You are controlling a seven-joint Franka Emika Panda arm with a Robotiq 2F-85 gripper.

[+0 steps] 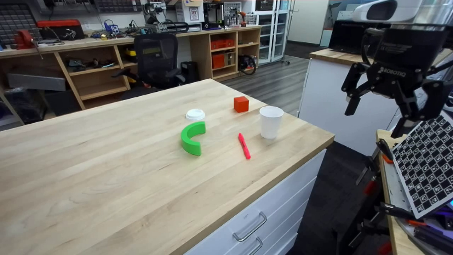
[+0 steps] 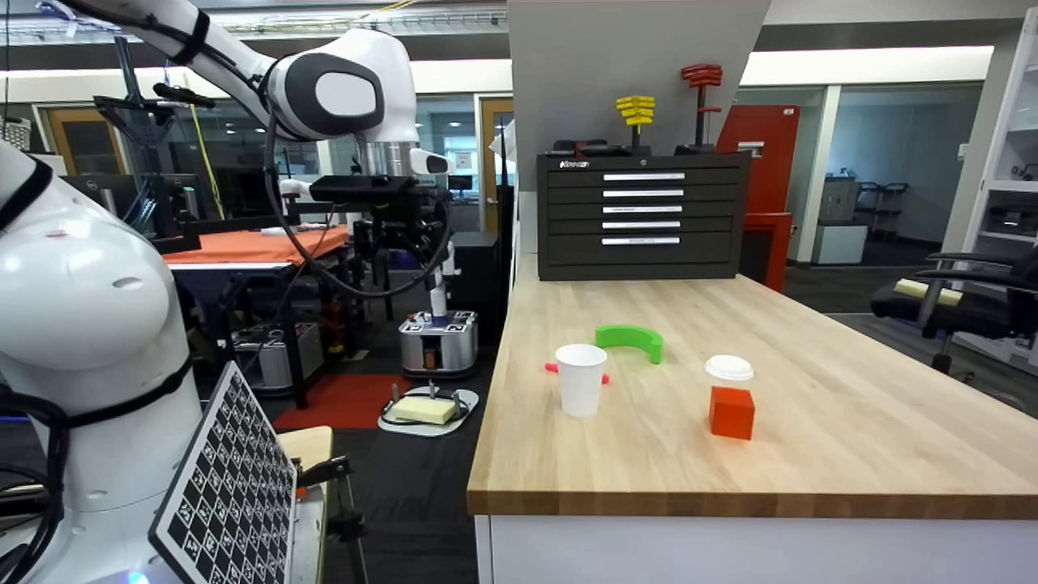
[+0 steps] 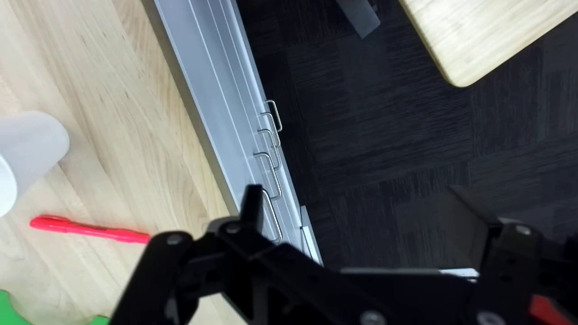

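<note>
My gripper (image 1: 374, 124) hangs open in the air beyond the counter's edge, with nothing between its fingers. On the wooden counter stands an upright white cup (image 1: 270, 123), with a red pen (image 1: 244, 146) lying beside it. A green curved block (image 1: 191, 139), a white lid (image 1: 195, 114) and a red-orange cube (image 1: 241, 104) rest apart from each other nearby. In the wrist view, the pen (image 3: 89, 229) and part of the cup (image 3: 35, 141) lie to the left of the fingers, while only bits of the green block (image 3: 8, 311) show at the corner.
White drawers with metal handles (image 1: 250, 227) form the counter's side. A checkered board (image 2: 229, 477) leans by the robot's base. A black tool chest (image 2: 642, 219) stands at the counter's far end in exterior view 2. Much of the wooden top (image 1: 106, 170) is bare.
</note>
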